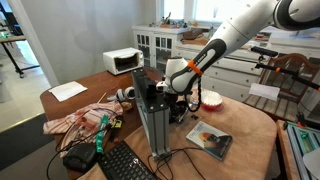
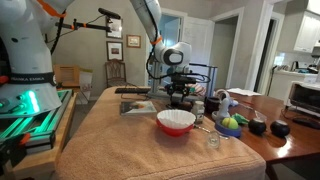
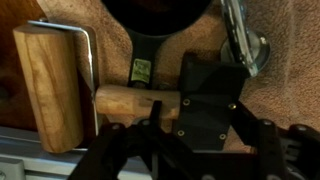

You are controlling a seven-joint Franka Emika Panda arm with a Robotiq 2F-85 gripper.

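In the wrist view my gripper points down with its fingers apart, over the tan towel on the table. A black flat piece [image 3: 206,98] shows in the gap, seemingly below the fingers; contact cannot be judged. Close by the left finger lies a wooden handle [image 3: 133,101], joined by a bent wire to a thick wooden roller [image 3: 53,88]. A small black pan [image 3: 157,15] lies above them, its dark handle running toward the wooden one. From outside, the gripper [image 1: 178,101] is low among the dark items behind the tall grey box and is partly hidden.
The tall grey box [image 1: 155,118] stands close to the arm. A red bowl [image 2: 176,121] sits nearer the front, with jars and a blue bowl [image 2: 229,127] at its right. A metal tool [image 3: 239,35] lies beside the pan. Bare tabletop [image 2: 110,155] extends in the foreground.
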